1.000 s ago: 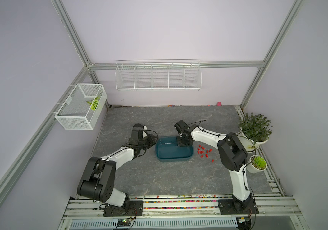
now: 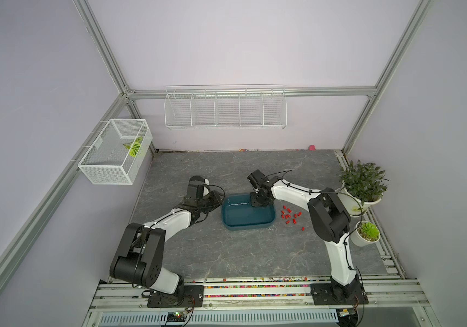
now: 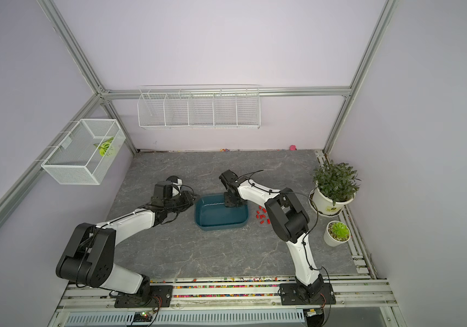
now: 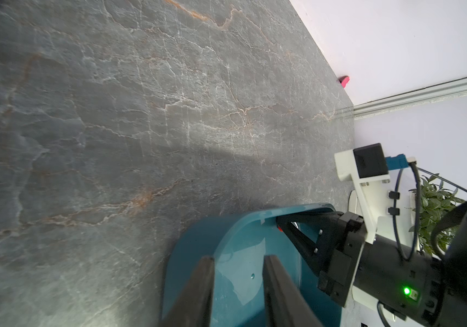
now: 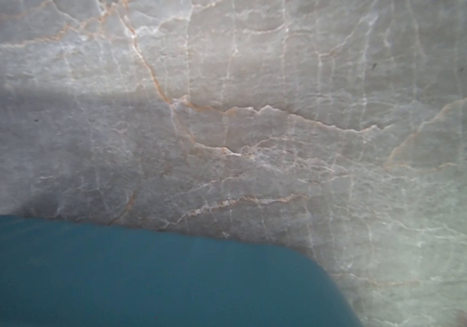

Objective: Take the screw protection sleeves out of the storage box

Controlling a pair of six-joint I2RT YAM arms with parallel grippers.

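The blue-green storage box [image 2: 248,226] stands mid-table; its visible floor looks bare. My right gripper reaches down inside it, against the far wall. Its fingers meet at the tips around a small red sleeve [image 4: 280,229], of which only a speck shows. The right wrist view does not show that gripper's fingers. At the box's left end hovers my left gripper, fingers parted and nothing between them. Several red sleeves [image 2: 294,221] lie loose on the table just right of the box.
A leafy plant pot [image 2: 360,204] and a smaller succulent pot [image 2: 365,233] line the right edge. Wire baskets hang on the back wall [image 2: 225,109] and left wall [image 2: 116,152]. Table in front of and behind the box is clear.
The left arm stays still.
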